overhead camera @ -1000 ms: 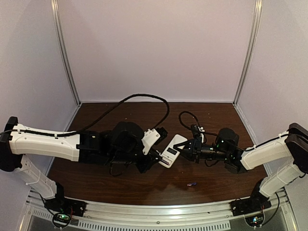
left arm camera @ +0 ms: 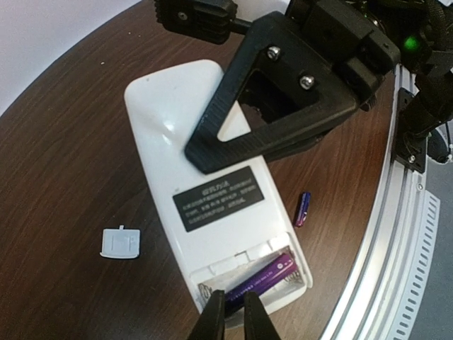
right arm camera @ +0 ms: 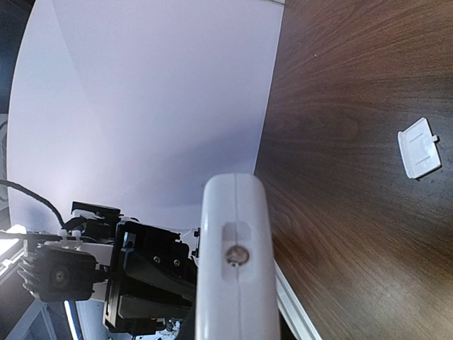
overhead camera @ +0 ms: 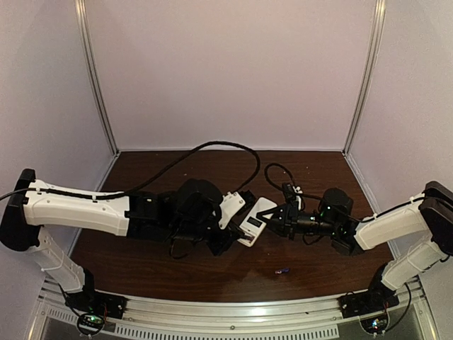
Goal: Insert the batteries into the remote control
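Observation:
The white remote (overhead camera: 253,228) is held aloft by my right gripper (overhead camera: 269,212), shut on its upper part; in the right wrist view its end (right arm camera: 235,297) fills the lower middle. In the left wrist view its open battery bay at the lower end holds a purple battery (left arm camera: 265,278), lying at a slant. My left gripper is shut on that battery's lower-left end at the bay. A second battery (left arm camera: 302,209) lies on the table. The white battery cover (left arm camera: 120,242) lies apart on the table.
The wooden table (overhead camera: 156,276) has bare room around the loose pieces. A metal rail (overhead camera: 233,303) runs along the front edge, and pale walls bound the sides and back.
The left arm has shifted slightly right, with its wrist over the remote's lower end. The right arm and remote are nearly unchanged.

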